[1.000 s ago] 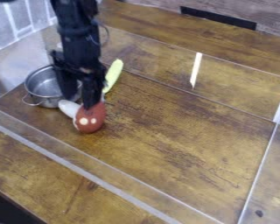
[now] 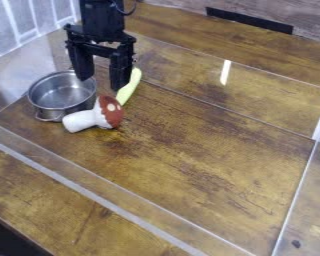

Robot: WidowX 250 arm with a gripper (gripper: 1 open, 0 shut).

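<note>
My black gripper (image 2: pixel 101 72) is raised over the back rim of the steel pot (image 2: pixel 56 94), open with nothing between its fingers. A toy mushroom (image 2: pixel 107 110) with a red, white-spotted cap and white stem lies on its side in front of the pot, to its right. A pale yellow-green elongated object (image 2: pixel 128 86) lies behind the mushroom, right of the pot.
The wooden table (image 2: pixel 203 170) is clear in the middle and right. Transparent walls or strips run along its left, back and right edges.
My gripper has moved up and back, away from the mushroom. The mushroom now lies with its stem pointing left toward the front of the pot.
</note>
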